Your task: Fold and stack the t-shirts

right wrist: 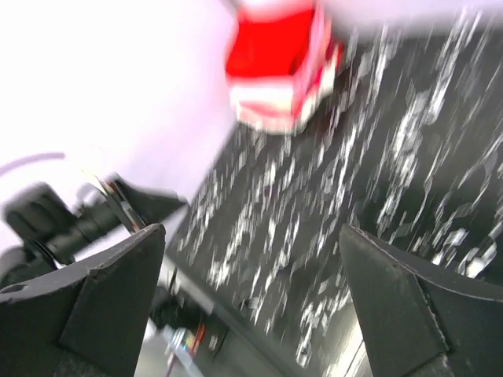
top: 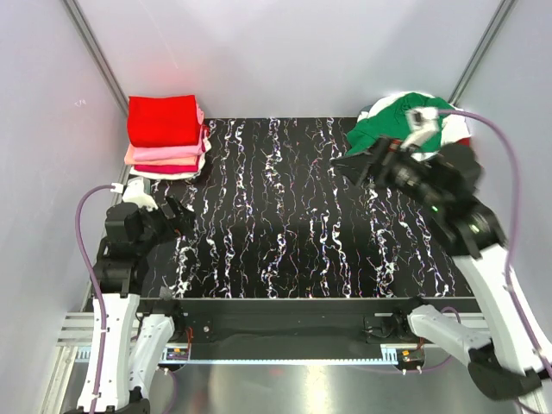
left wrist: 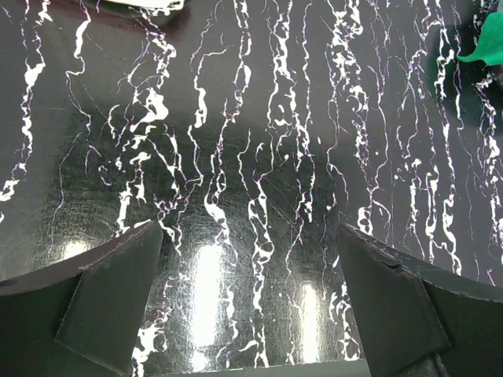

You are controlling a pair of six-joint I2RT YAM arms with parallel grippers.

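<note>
A stack of folded shirts (top: 164,125) in red, pink and white sits at the back left, also seen in the right wrist view (right wrist: 275,55). Loose green, white and red shirts (top: 379,129) lie heaped at the back right; a green edge (left wrist: 483,49) shows in the left wrist view. My left gripper (top: 183,220) hovers open over the table's left side, empty. My right gripper (top: 349,168) is raised over the right side, blurred in the top view, open with nothing between its fingers.
The black marbled table (top: 259,224) is clear across its middle and front. Pale walls border it at left, right and back.
</note>
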